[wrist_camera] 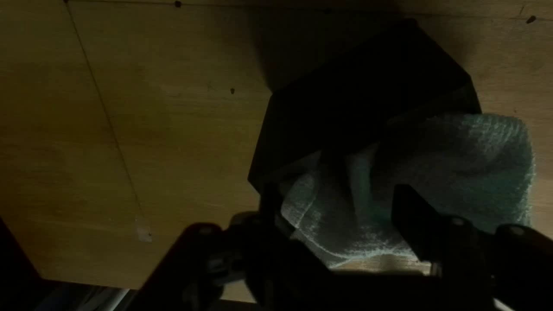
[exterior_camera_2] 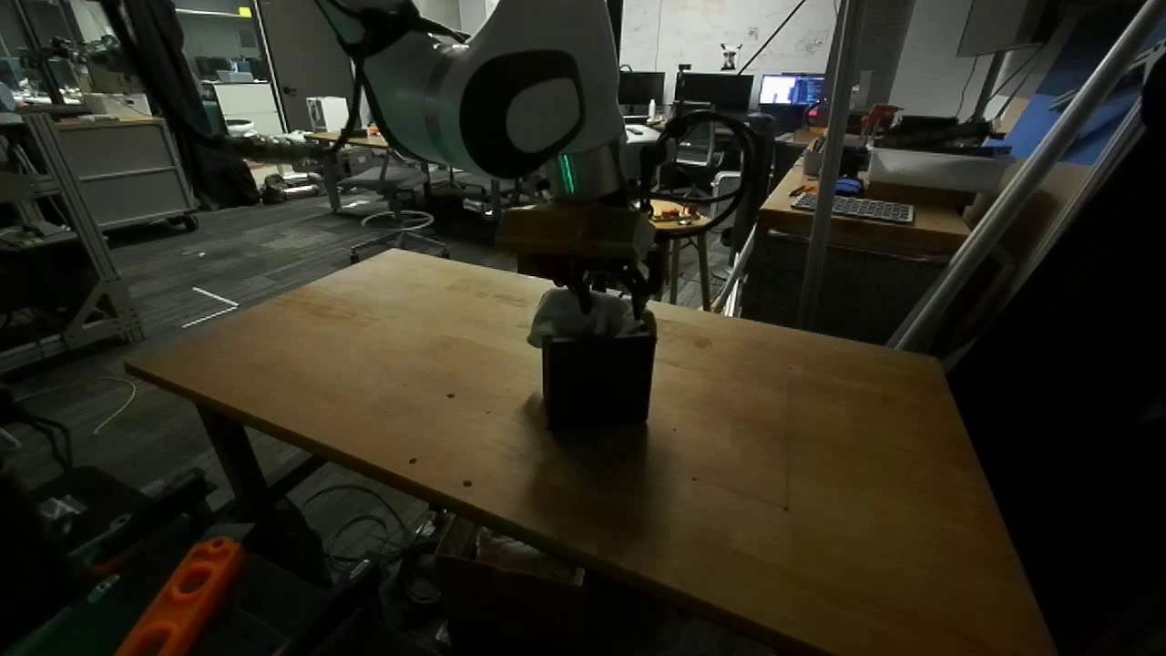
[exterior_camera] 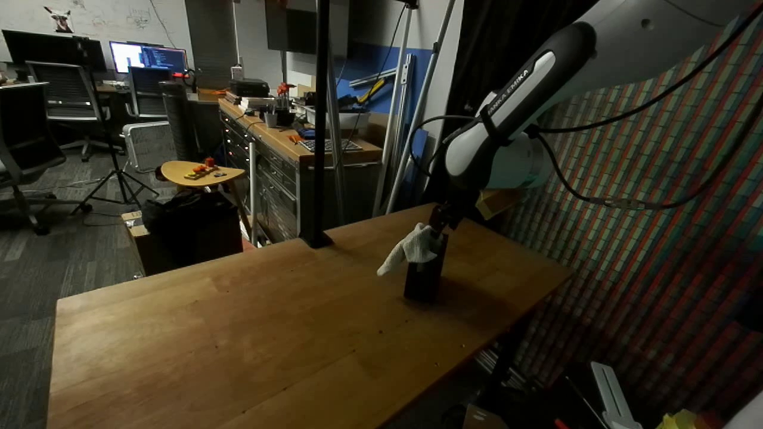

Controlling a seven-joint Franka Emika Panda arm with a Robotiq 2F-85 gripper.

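Observation:
A black box (exterior_camera_2: 597, 382) stands upright on the wooden table. Bunched at its top is a light grey-white cloth (exterior_camera: 409, 250), part of which hangs out over one side. From above, the cloth (wrist_camera: 451, 166) covers part of the box's opening, and the box's interior is too dark to make out. My gripper (exterior_camera_2: 614, 311) points down at the box's top, its two fingers apart. In the wrist view the fingers (wrist_camera: 414, 223) stand over the cloth with a wide gap between them. Whether a fingertip still touches the fabric is hard to tell in the dim light.
The wooden table (exterior_camera: 236, 329) is otherwise bare, with wide free room around the box. At its far edge rises a black post (exterior_camera: 321, 128). A patterned curtain (exterior_camera: 644, 200) hangs close beside the arm. A cluttered workbench (exterior_camera: 293, 143) stands beyond the table.

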